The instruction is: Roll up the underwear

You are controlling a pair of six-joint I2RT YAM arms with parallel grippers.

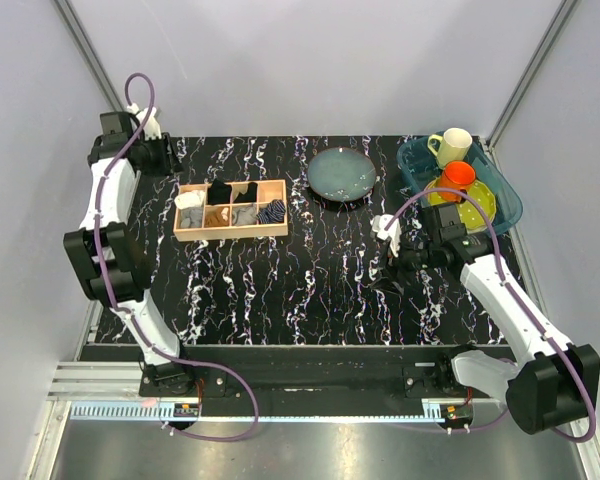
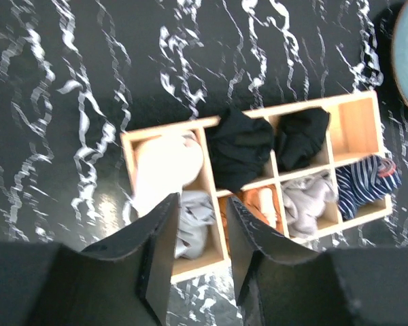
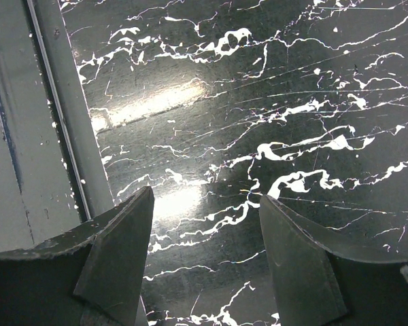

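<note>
The wooden divided box [image 1: 230,233] lies toward the back left of the dark table. A bundled white cloth [image 2: 166,166] fills its back-left compartment, with a grey cloth [image 2: 193,227] in front of it. My left gripper [image 1: 177,165] is behind and left of the box, above the table. Its fingertips stand apart in the left wrist view, with no cloth gripped between them. My right gripper is open and empty over bare table, toward the front right.
Other compartments hold black cloths [image 2: 241,146], an orange cloth and a striped roll [image 1: 271,212]; the back-right one is empty. A dark round plate [image 1: 342,174] lies right of the box. A blue basin [image 1: 511,210] with dishes stands at the back right. The table's middle is clear.
</note>
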